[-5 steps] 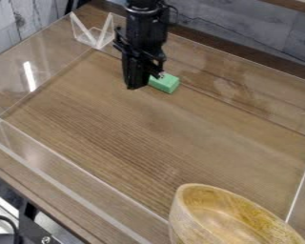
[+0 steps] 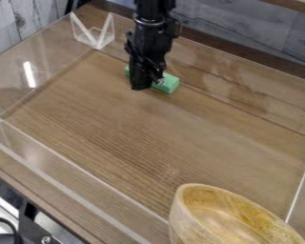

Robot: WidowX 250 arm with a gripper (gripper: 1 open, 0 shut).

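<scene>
The black gripper (image 2: 148,78) is lowered near the back middle of the wooden table (image 2: 117,143), at the left side of a green block (image 2: 167,83). Its fingers overlap part of the block in the view, so whether they grip it, and whether they are open or shut, I cannot tell.
A large yellow bowl (image 2: 219,214) stands at the front right. A clear, V-shaped plastic piece (image 2: 91,33) is at the back left. A grey wall borders the back, and the middle of the table is clear.
The gripper has moved slightly right, closer to the green block, with the arm shifting along with it. The block shows little change.
</scene>
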